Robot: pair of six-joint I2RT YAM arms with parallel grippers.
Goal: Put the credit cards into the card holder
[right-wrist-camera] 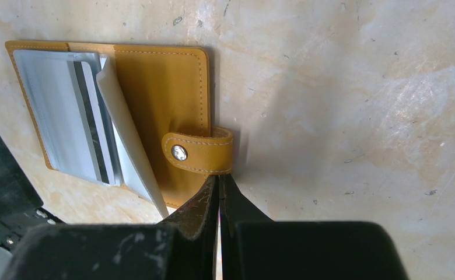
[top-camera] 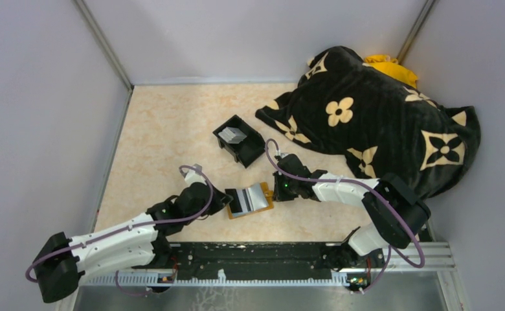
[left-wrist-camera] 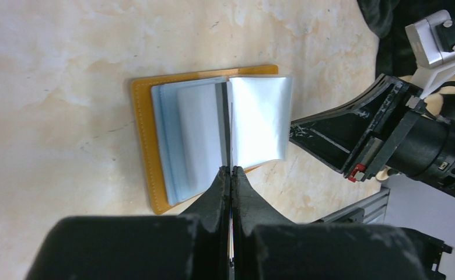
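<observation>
The tan card holder (right-wrist-camera: 155, 76) lies unfolded on the table, its clear sleeves (right-wrist-camera: 47, 111) showing and one whitish sleeve leaf (right-wrist-camera: 133, 140) raised. A pale card with a dark stripe (right-wrist-camera: 86, 111) sits among the sleeves. My left gripper is shut on a thin dark card (left-wrist-camera: 231, 128), seen edge-on; from above, that dark card (top-camera: 234, 202) covers the holder's left part. My right gripper is shut at the edge of the snap strap (right-wrist-camera: 197, 153); whether any strap is pinched is unclear.
Behind the holder stands a black box (top-camera: 252, 152) with pale cards (top-camera: 231, 135) inside. A dark flowered blanket (top-camera: 373, 120) and a yellow cloth (top-camera: 392, 68) fill the back right. Table at the left is clear.
</observation>
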